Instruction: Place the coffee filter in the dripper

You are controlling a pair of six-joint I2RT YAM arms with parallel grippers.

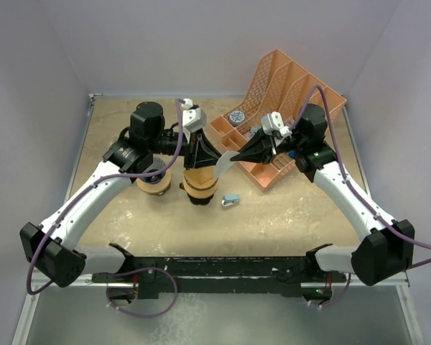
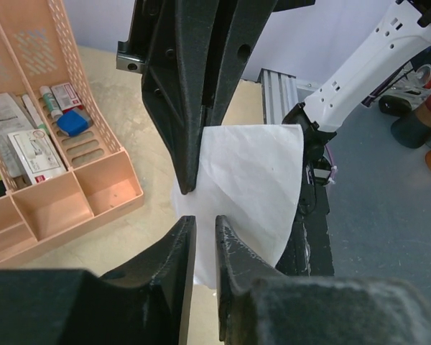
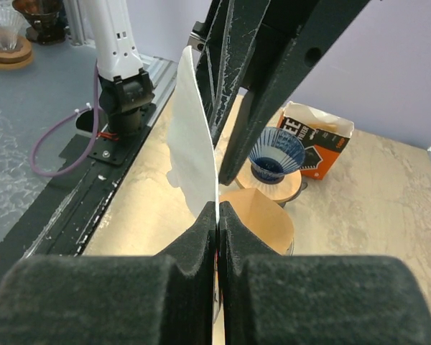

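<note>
A white paper filter (image 1: pixel 225 162) is pinched in my right gripper, which is shut on its edge; in the left wrist view it hangs as a white sheet (image 2: pixel 251 187). My left gripper is part open, its fingers facing the filter from close by; whether they touch it I cannot tell. Below the hands sits a wooden-rimmed dripper (image 1: pixel 200 188), with brown paper inside it (image 3: pixel 262 219) in the right wrist view.
A pink divided organiser (image 1: pixel 287 79) with small items fills the back right. A second dripper (image 3: pixel 276 158) and an orange box (image 3: pixel 322 144) stand at left of the table. A small stapler-like object (image 1: pixel 230 200) lies in front, with clear table around it.
</note>
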